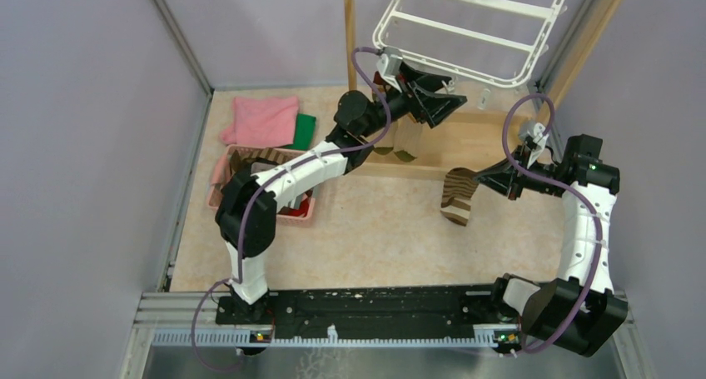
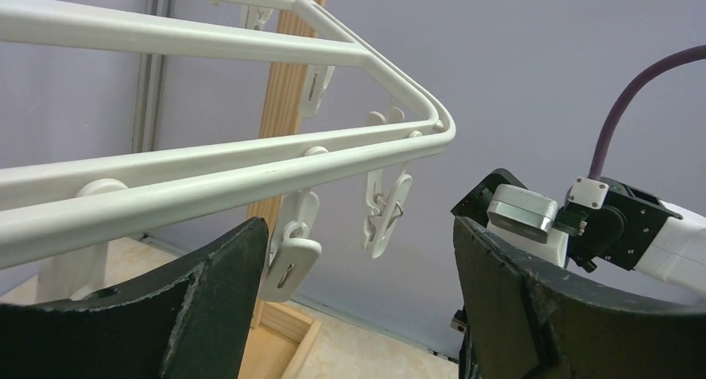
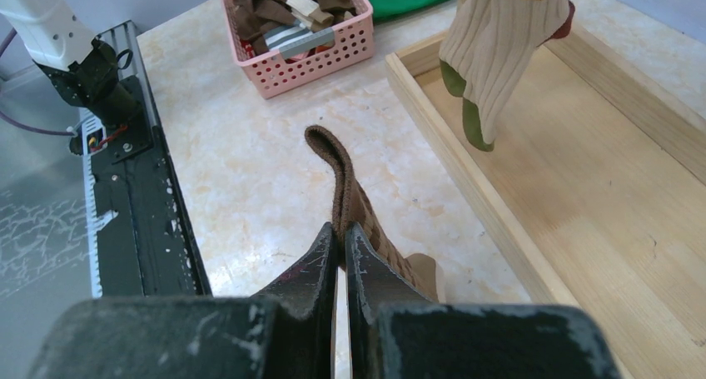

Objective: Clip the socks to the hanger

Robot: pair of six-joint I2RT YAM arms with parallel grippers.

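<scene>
The white hanger (image 1: 462, 71) with its clips fills the upper left wrist view; my left gripper is part open just below its front bar, a clip (image 2: 287, 266) in the fingers' line of sight. My right gripper is shut on a brown striped sock (image 1: 458, 196), which hangs from the fingertips. Cream socks (image 3: 508, 62) with green toes hang at the hanger, partly hidden by my left arm in the top view.
A pink basket (image 3: 304, 67) of socks stands at the left, with pink and green cloths (image 1: 258, 121) behind it. A wooden tray (image 3: 616, 229) lies under the hanger. The front middle of the table is clear.
</scene>
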